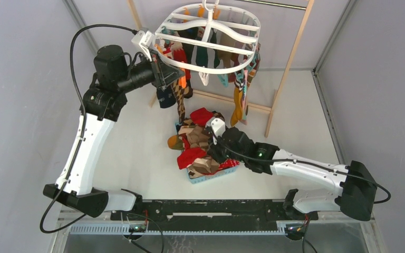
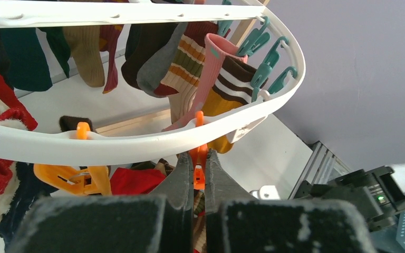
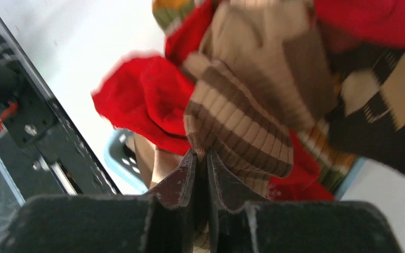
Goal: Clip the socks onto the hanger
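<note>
Under the white hanger my left gripper is shut on an orange clip at the hanger's rim. A second orange clip hangs to its left. Down at the sock pile, my right gripper has its fingertips close together against a brown striped sock. Whether that cloth is pinched between them is unclear. Red socks and an argyle sock lie around it. Blue basket walls show beneath the pile.
Several socks, among them a mustard striped one, hang from teal clips on the hanger. A wooden stand post rises behind at the right. White floor is free left of the basket.
</note>
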